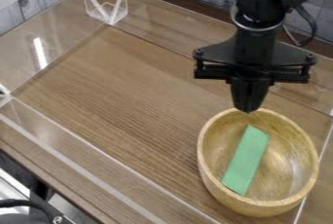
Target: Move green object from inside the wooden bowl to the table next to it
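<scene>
A light wooden bowl [212, 169] stands at the lower right of the table. Inside it lies a flat, elongated green object [244, 160], slanting from upper right to lower left and resting on the bowl's bottom. My black gripper [248, 101] hangs above the bowl's far rim, pointing down, its tips apart from the green object. The dark fingers show as one block, so their gap cannot be made out. No part of the green object is hidden by the arm.
Wide bare wooden table [124, 96] lies to the left of the bowl. A clear plastic bracket [107, 7] stands at the far left corner. Black cables [33, 208] run past the lower left edge.
</scene>
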